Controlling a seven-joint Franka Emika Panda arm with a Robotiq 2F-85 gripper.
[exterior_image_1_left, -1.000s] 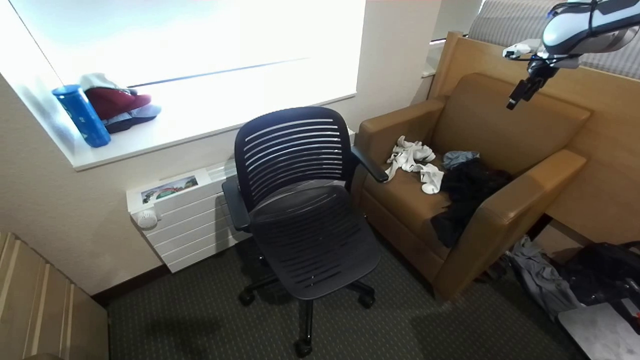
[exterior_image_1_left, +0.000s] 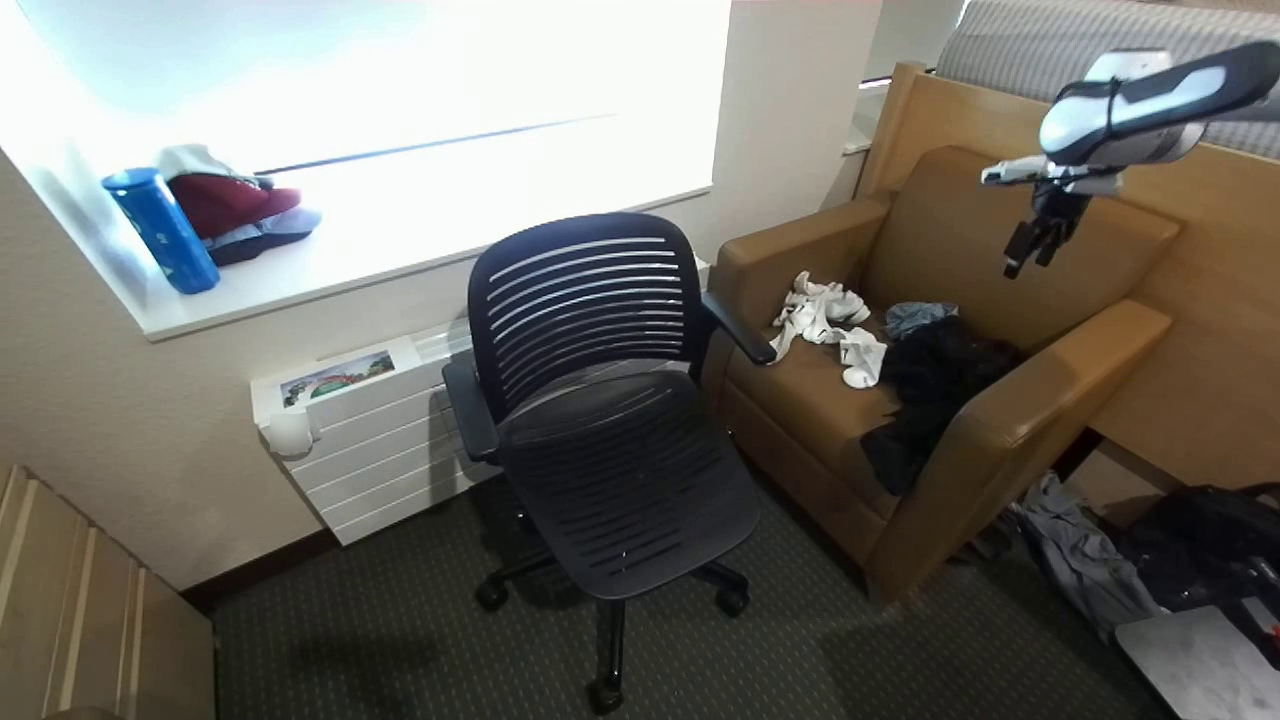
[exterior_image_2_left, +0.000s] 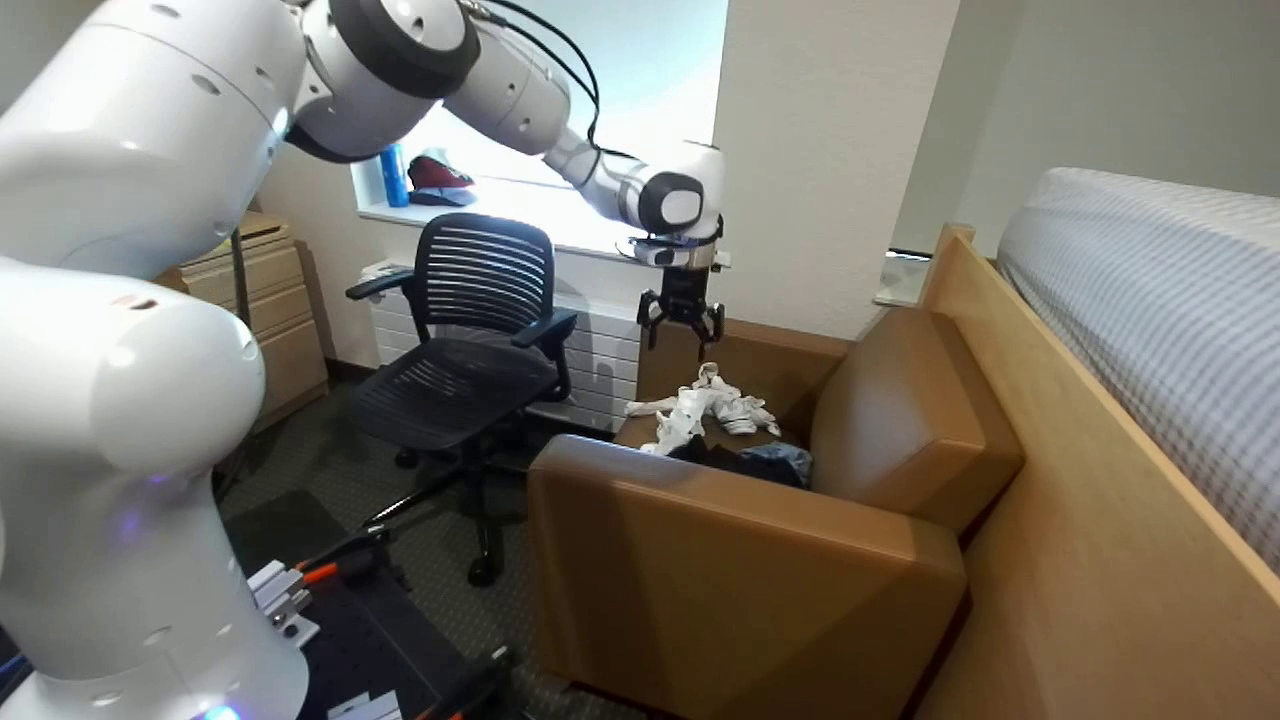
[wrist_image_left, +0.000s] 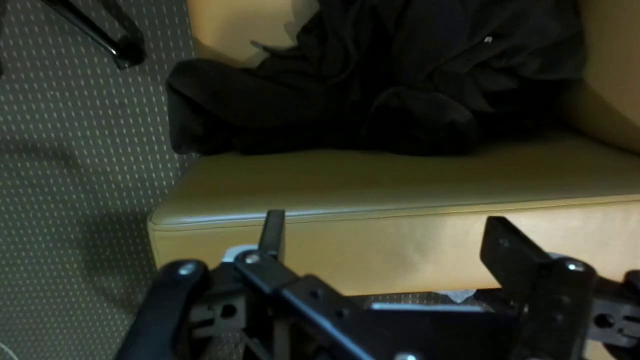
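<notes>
My gripper is open, its black fingers wide apart with nothing between them. In exterior view 1 the gripper (exterior_image_1_left: 1028, 264) hangs in the air above the brown armchair (exterior_image_1_left: 792, 402). Dark clothing (exterior_image_1_left: 948, 372) lies bunched on the seat against the near armrest; the wrist view shows this black cloth (wrist_image_left: 384, 90) beyond the fingertips, apart from them. White cloth pieces (exterior_image_1_left: 822, 314) rest on the seat's other side. Between them sits a small blue-grey cloth (exterior_image_1_left: 918, 316), partly covered by the dark heap.
A black office chair (exterior_image_1_left: 612, 480) stands beside the armchair. On the windowsill are a blue bottle (exterior_image_1_left: 164, 230) and several caps (exterior_image_1_left: 228, 204). Grey clothing (exterior_image_1_left: 1080, 552) and a black bag (exterior_image_1_left: 1212, 546) lie on the floor. The wooden bed panel (exterior_image_2_left: 1080, 504) borders the armchair.
In exterior view 1 the arm and gripper have moved lower and somewhat left, nearer the armchair seat. Two fingers now show separately. The clothes and furniture have not moved.
</notes>
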